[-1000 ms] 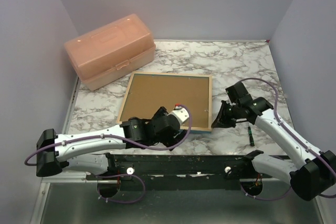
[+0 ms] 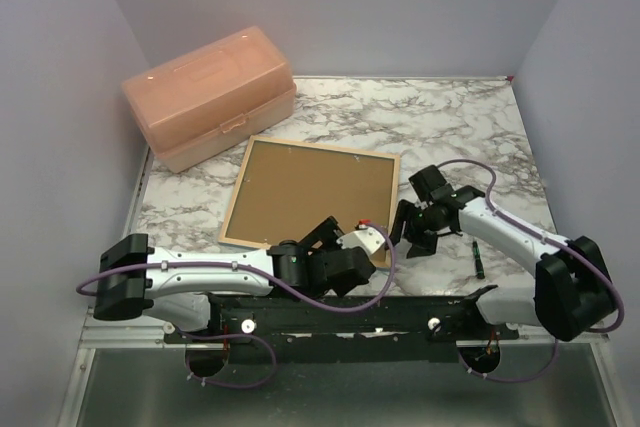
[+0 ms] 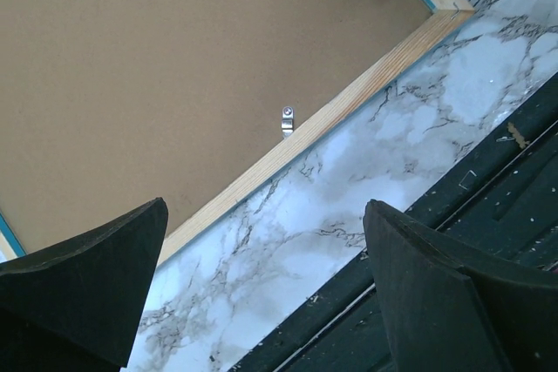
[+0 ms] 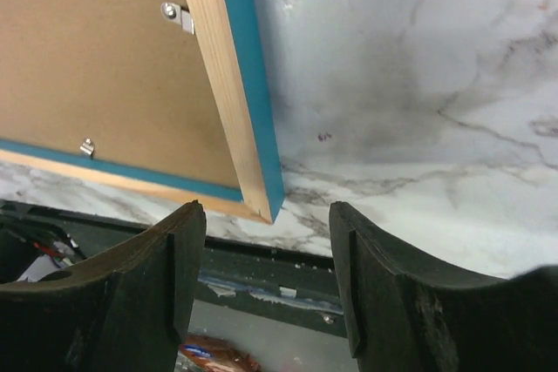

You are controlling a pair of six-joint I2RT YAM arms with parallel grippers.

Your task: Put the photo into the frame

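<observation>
A square wooden frame [image 2: 246, 158] with a brown board and small metal clips lies on the marble table; blue shows along its edge in both wrist views. My left gripper is open over the frame's near rail [image 3: 375, 76], nothing between its fingers. My right gripper stands open by the frame's near right corner [image 4: 260, 202], also empty. The left arm hides part of the frame's near side in the top view. I cannot pick out a photo.
A pink lidded case [image 2: 205, 87] sits at the back left. A dark slender object [image 2: 478, 259] lies at the right front. Marble is clear behind and right of the frame. A dark ledge [image 4: 261, 271] runs along the front.
My left gripper has moved slightly right and toward the front. The frame's near right part has shifted a little. The right arm has moved toward the back and left.
</observation>
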